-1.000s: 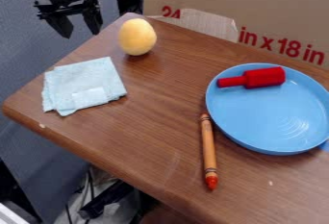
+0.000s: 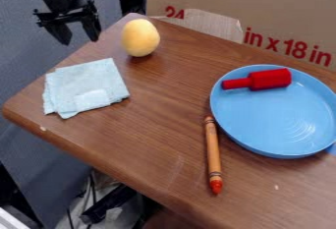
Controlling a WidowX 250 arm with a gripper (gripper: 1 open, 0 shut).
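Observation:
My black gripper (image 2: pixel 77 28) hangs at the upper left, beyond the table's edge, with its fingers apart and nothing visible between them. To its right a yellow egg-shaped object (image 2: pixel 140 38) sits on the wooden table. A folded pale blue cloth (image 2: pixel 84 88) lies below the gripper on the table's left side. At the right, a red cylindrical object with a handle (image 2: pixel 262 79) rests on a blue plate (image 2: pixel 276 125). An orange crayon-like stick (image 2: pixel 213 154) with a red tip lies beside the plate.
A cardboard box (image 2: pixel 243 7) stands along the back. The middle of the wooden table (image 2: pixel 151 135) is clear. Cables and dark hardware lie below the table at the lower left.
My gripper has shifted slightly since a second ago, standing a little lower. The objects on the table have not moved.

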